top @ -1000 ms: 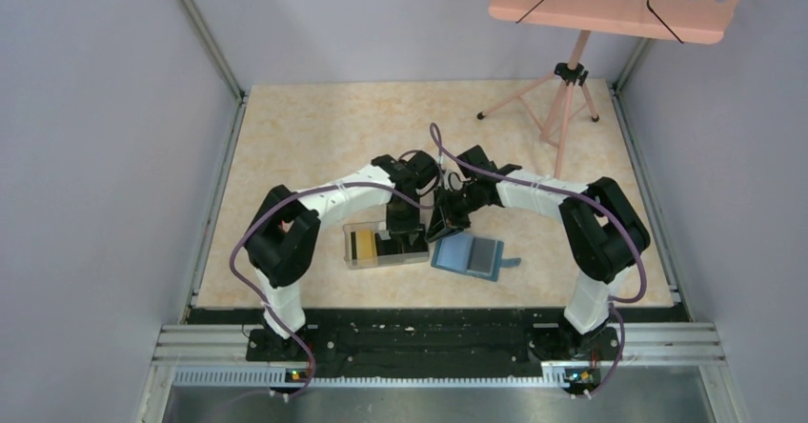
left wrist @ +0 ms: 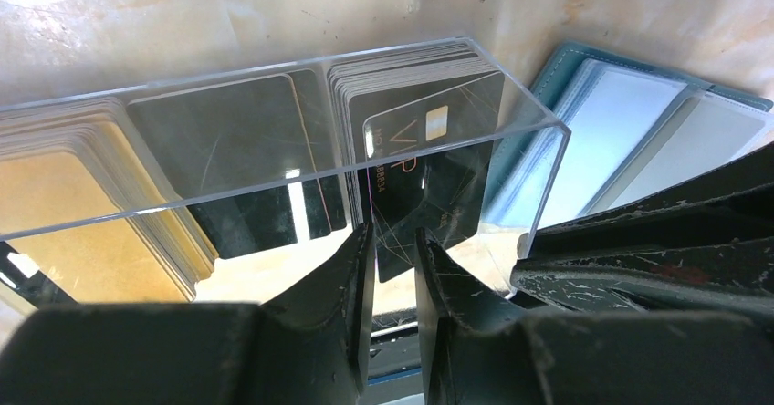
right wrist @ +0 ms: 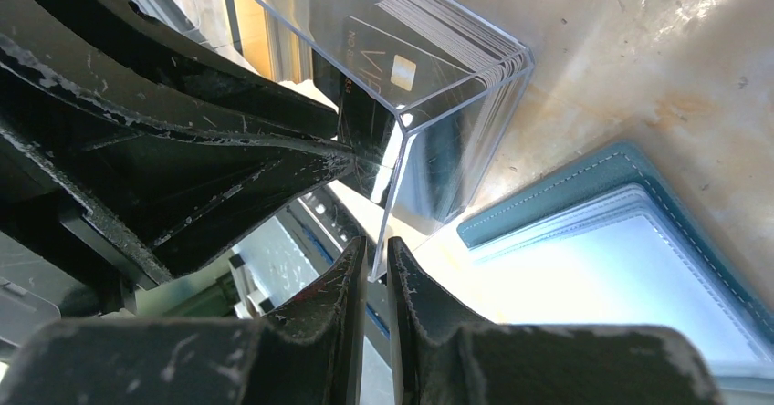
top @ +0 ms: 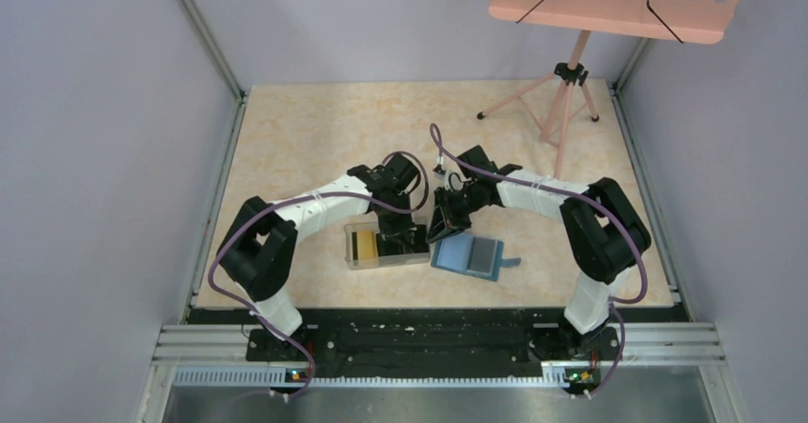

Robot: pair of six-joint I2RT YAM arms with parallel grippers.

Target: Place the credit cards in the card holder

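Note:
A clear acrylic box [top: 386,263] holds stacks of black cards [left wrist: 424,200] and gold cards [left wrist: 87,259]. The teal card holder [top: 481,256] with clear sleeves [left wrist: 611,140] lies just right of it. My left gripper is over the box's back and middle by the black cards, open a little, with nothing between its fingers. My right gripper is shut on the box's right corner, its fingertips at the lower end of the clear edge. The left gripper's dark body fills the upper left of the right wrist view.
The pink stand [top: 572,61] occupies the back right of the table. The back and left of the table are clear. Both arms are close together at the middle.
My left arm has moved slightly left, uncovering more of the box's right part. The right arm, box and holder look unmoved.

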